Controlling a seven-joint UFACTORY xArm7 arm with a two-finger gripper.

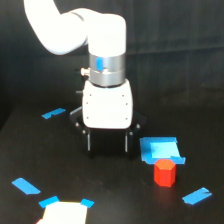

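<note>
My gripper (107, 148) hangs over the dark table left of centre. Its two fingers point down and stand well apart, with nothing between them. Right of it and nearer the camera stands a small red block (164, 173) with a many-sided outline. Just behind that block lies a patch of blue tape (148, 144) with a lighter blue square (164, 150) on it. The block and the gripper are clearly apart.
A pale, boxy object (64, 214) is cut off by the bottom edge, with blue tape beside it. Short tape strips mark the left front (26, 186), left back (53, 113) and right front (197, 196). The table's middle is clear.
</note>
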